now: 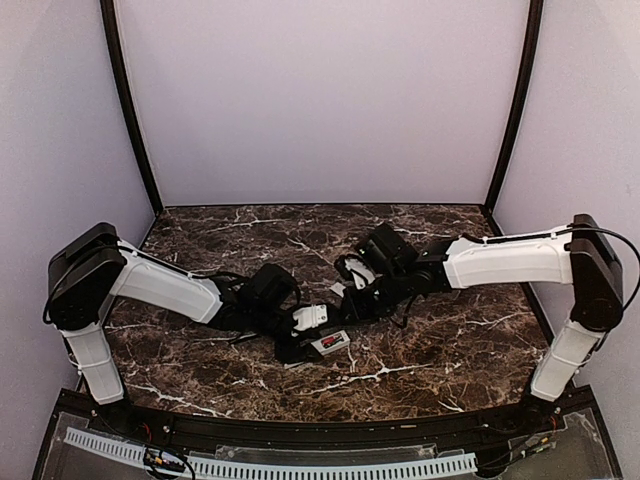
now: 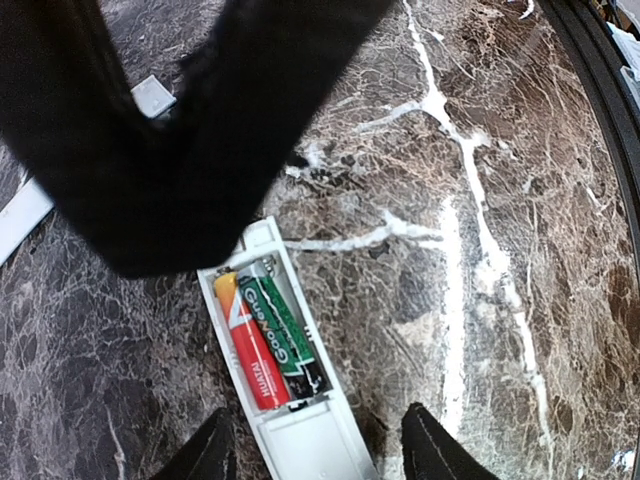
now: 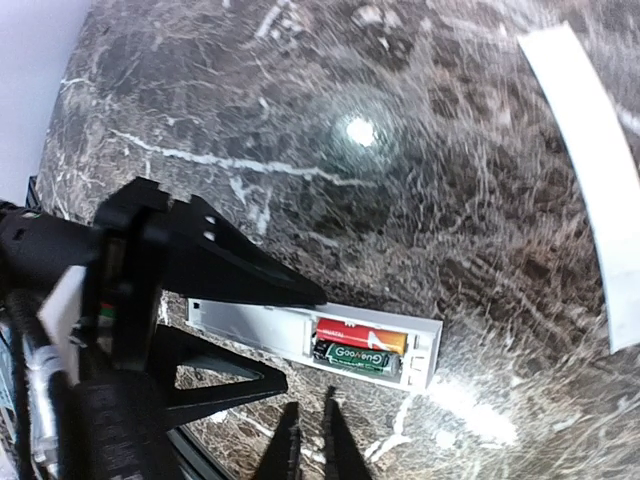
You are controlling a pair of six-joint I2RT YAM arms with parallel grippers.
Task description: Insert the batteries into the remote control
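Note:
The white remote (image 1: 330, 342) (image 2: 315, 445) (image 3: 250, 325) lies with its compartment uncovered, holding a red-orange battery (image 2: 250, 345) (image 3: 360, 332) and a green battery (image 2: 280, 330) (image 3: 352, 357) side by side. My left gripper (image 1: 300, 350) is beside the remote's plain end, fingers apart; in its own view only the fingertips show, low in frame, either side of the remote. My right gripper (image 1: 355, 312) hovers above the battery end; dark fingers cross the top of the left wrist view, and blurred tips show at the bottom of its own view. Its opening is hard to judge.
A white strip (image 3: 580, 180) lies on the marble table beyond the remote, behind the right gripper in the top view. The table's front edge runs below both arms; the back of the table is clear.

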